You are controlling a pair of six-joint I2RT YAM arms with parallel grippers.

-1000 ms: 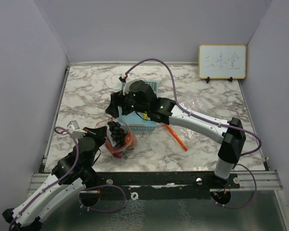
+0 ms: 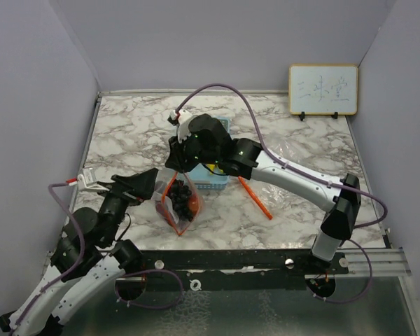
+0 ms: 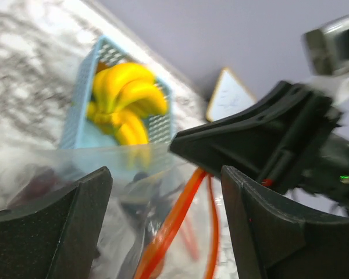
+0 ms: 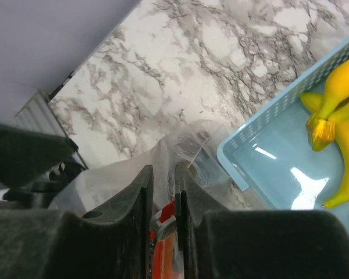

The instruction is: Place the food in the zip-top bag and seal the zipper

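Observation:
A clear zip bag (image 2: 185, 222) with an orange zipper (image 2: 169, 186) stands on the marble table, holding dark grapes (image 2: 178, 197) and reddish round fruit (image 2: 194, 203). My right gripper (image 2: 173, 164) is shut on the bag's top edge at its far end; in the right wrist view, the orange zipper (image 4: 163, 256) and film come up between its fingers. My left gripper (image 2: 151, 183) stands open beside the bag mouth. In the left wrist view, the zipper strip (image 3: 173, 224) runs through the gap between its spread fingers, apparently untouched.
Directly behind the bag is a blue basket (image 2: 210, 185) with bananas (image 3: 128, 96), partly under the right arm. An orange strip (image 2: 256, 199) and clear film (image 2: 283, 150) lie to the right. A whiteboard (image 2: 323, 89) stands at the back. The front right table is clear.
The right gripper moved slightly toward the front and right and now has hold of the bag rim. The left gripper let go of the near rim and moved up. The mouth, wide and round before, is now narrower.

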